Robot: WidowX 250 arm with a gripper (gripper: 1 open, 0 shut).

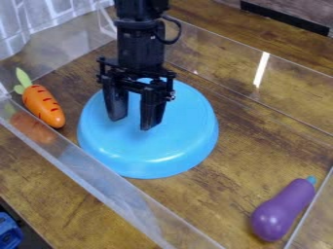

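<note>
My black gripper (134,109) hangs over a bright blue round object (154,148), like an upturned bowl or lid, its two fingers apart at its top. Whether anything is held between them is hard to see; the gripper looks open. An orange toy carrot (41,100) with green leaves lies to the left, and a purple toy eggplant (283,208) lies at the lower right.
The wooden surface (247,126) is clear to the right and behind. Clear walls (92,190) border the lower left, with a small blue object (7,233) beyond them.
</note>
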